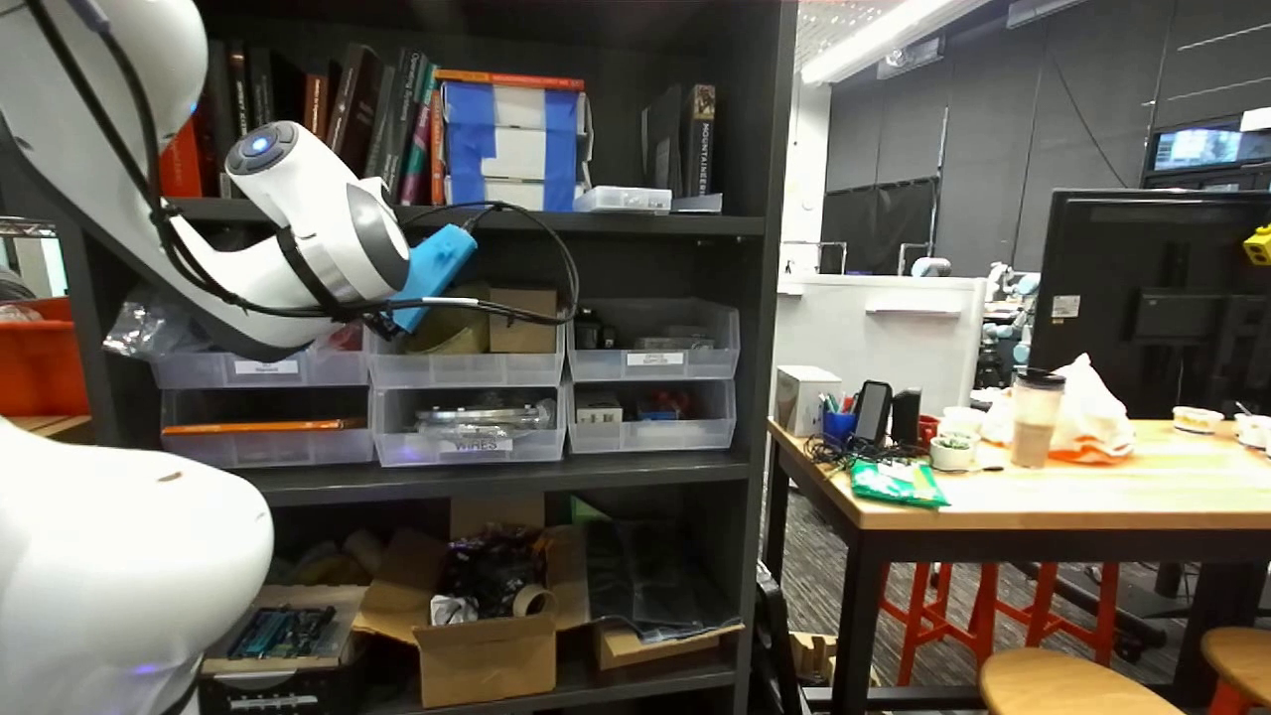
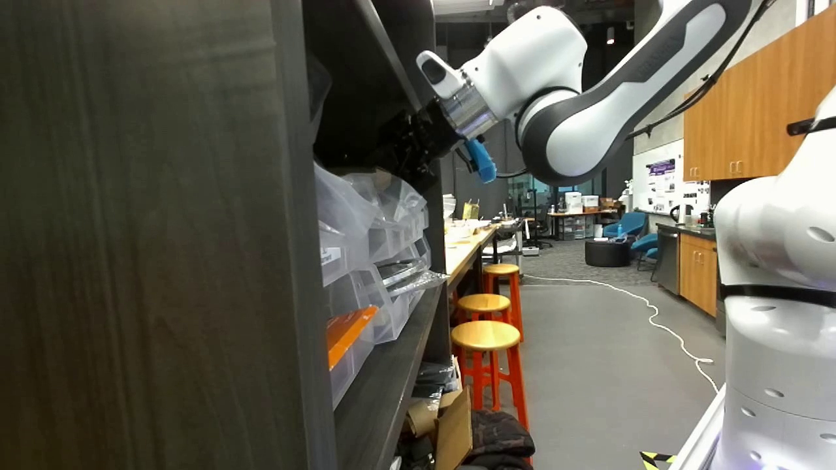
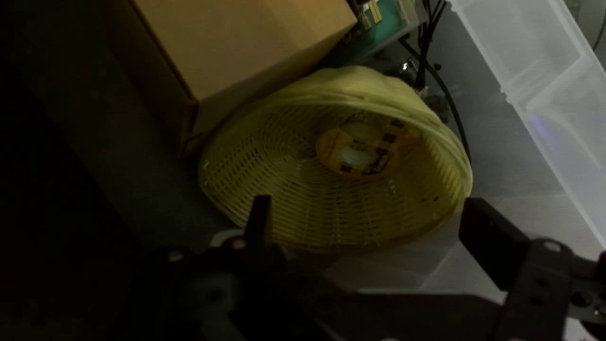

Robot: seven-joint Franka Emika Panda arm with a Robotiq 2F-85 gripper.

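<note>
In the wrist view a yellow woven basket (image 3: 318,210) lies tipped with its mouth toward the camera. An orange-and-white round item (image 3: 355,148) sits inside it. My gripper stands open, its dark fingers (image 3: 493,241) on either side of the basket's near rim, nothing clasped between them. Whether a finger touches the rim I cannot tell. Seen from exterior view 2, the gripper (image 2: 413,145) reaches into the shelf above the clear bins (image 2: 392,235). Exterior view 1 shows the basket (image 1: 459,330) only partly, behind the arm's blue part (image 1: 436,272).
A cardboard box (image 3: 244,42) is right beside the basket, and black cables (image 3: 434,62) lie behind it. The translucent bin wall (image 3: 545,113) rises to the right. Overhead is a shelf board (image 1: 679,224); a side panel (image 1: 769,357) closes the shelf's right end.
</note>
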